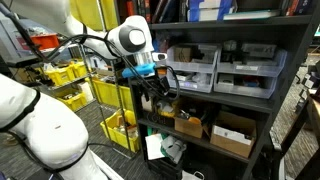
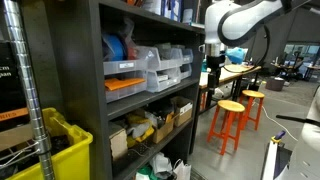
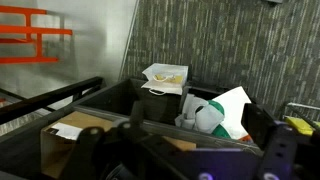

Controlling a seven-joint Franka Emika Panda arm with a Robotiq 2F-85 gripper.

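My gripper is open in the wrist view, its dark fingers standing wide apart at the lower edge. No held thing shows between them. Beyond and below lie a crumpled pale bag, a white sheet and a white paper carrier. In exterior view 1 the white arm reaches down in front of the shelf, with the dark gripper near the lower bins. Its fingertips are hard to make out there.
Cardboard boxes fill the lower shelf, right of the gripper. Clear plastic bins sit above them. Orange stools and a yellow bin stand on the floor. Shelf edges are close to the arm.
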